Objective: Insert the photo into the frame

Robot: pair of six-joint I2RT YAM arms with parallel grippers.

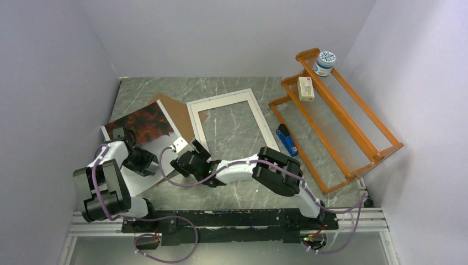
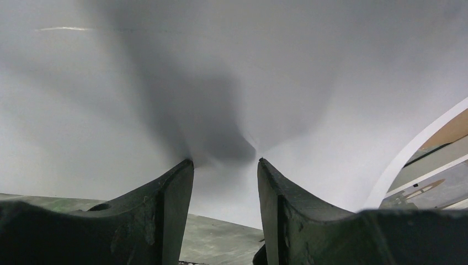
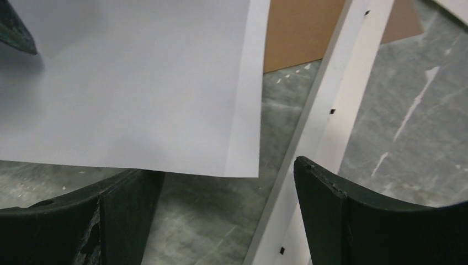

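Note:
The photo (image 1: 141, 124), a large sheet with a dark red-brown picture above a pale area, lies slanted at the left. White frame (image 1: 221, 99) lies flat to its right, apart from it. My left gripper is over the photo's pale part; its fingers have a gap between them, where the white sheet (image 2: 221, 190) and its lower edge show. Whether they grip it cannot be told. My right gripper stands open at the photo's lower right corner (image 3: 243, 154), which shows between its fingers; one finger overlaps the frame's side (image 3: 298, 143) in view.
Brown backing board (image 1: 177, 113) lies partly under the photo, by the frame. A wooden rack (image 1: 345, 118) with a jar (image 1: 324, 63) and a small box (image 1: 305, 88) stands at the right. Beside the rack lies a blue tool (image 1: 287, 140). Marble tabletop (image 1: 237, 196) is clear at the front.

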